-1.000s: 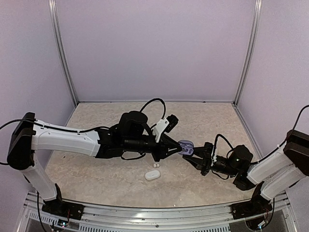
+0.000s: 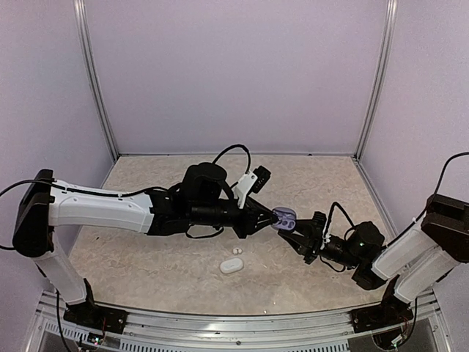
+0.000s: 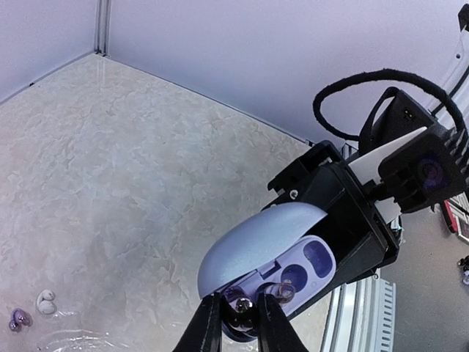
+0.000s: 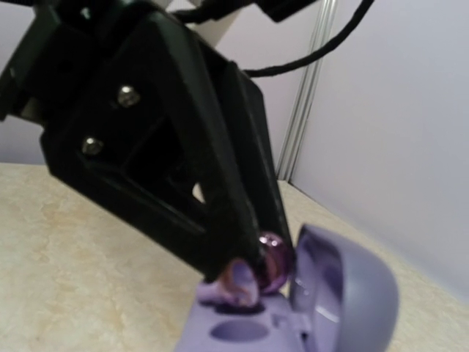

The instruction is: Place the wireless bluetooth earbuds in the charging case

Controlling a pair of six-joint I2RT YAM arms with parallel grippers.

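Note:
The purple charging case (image 2: 284, 218) is held up off the table with its lid (image 3: 260, 242) open. My right gripper (image 2: 294, 233) is shut on the case; its fingers do not show in its own wrist view. My left gripper has closed around a shiny purple earbud (image 3: 240, 317), at one end of the case's inner face. In the right wrist view this earbud's metallic body (image 4: 273, 262) and soft tip (image 4: 238, 282) stick out around the left fingers, just over the case wells (image 4: 240, 331). How deep it sits cannot be seen.
A small purple piece (image 3: 20, 319) and a white earbud (image 3: 45, 301) lie on the table in the left wrist view. From above, a white case (image 2: 231, 265) lies in front of the left arm. The back of the table is clear.
The case has shifted and tilted slightly at the meeting point of the grippers, a little up and right in the top view. Both arms have otherwise barely moved.

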